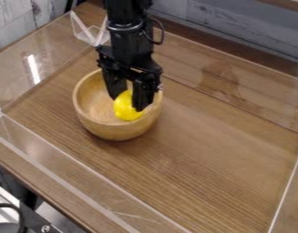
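Note:
A yellow object (128, 107) lies inside a round wooden bowl (100, 123) left of centre on the wooden table. The black gripper (128, 89) hangs over the bowl from above, its fingers reaching down around the top of the yellow object. Whether it grips the object or only surrounds it is hard to tell, as the arm hides part of it.
The table (212, 164) is bare to the right and front. Clear plastic pieces stand at the upper left. A low wall runs along the back, and a black cable lies at the lower left corner.

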